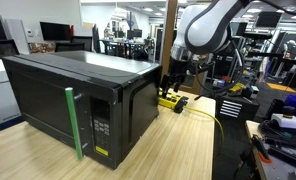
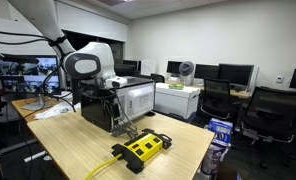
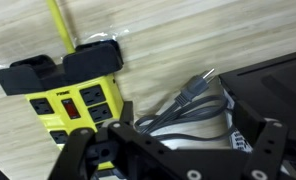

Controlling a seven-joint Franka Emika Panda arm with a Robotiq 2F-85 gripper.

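A grey plug (image 3: pixel 198 84) with a looped grey cable (image 3: pixel 183 122) lies on the wooden table in the wrist view. My gripper is open above it, fingers spread to either side of the cable, with nothing visibly held. The yellow power strip (image 3: pixel 80 103), with black ends, rests just left of the gripper. In exterior view 2 the power strip (image 2: pixel 143 152) sits on the near part of the table. The black microwave (image 1: pixel 93 105) stands beside the arm in exterior view 1. Whether my fingertips touch the cable cannot be told.
A yellow cord (image 2: pixel 103 167) runs from the power strip across the table. The microwave's dark side (image 3: pixel 273 85) rises close to the gripper's right. Bare tabletop (image 1: pixel 178 140) lies in front of the microwave, and office chairs (image 2: pixel 216 100) stand beyond the table.
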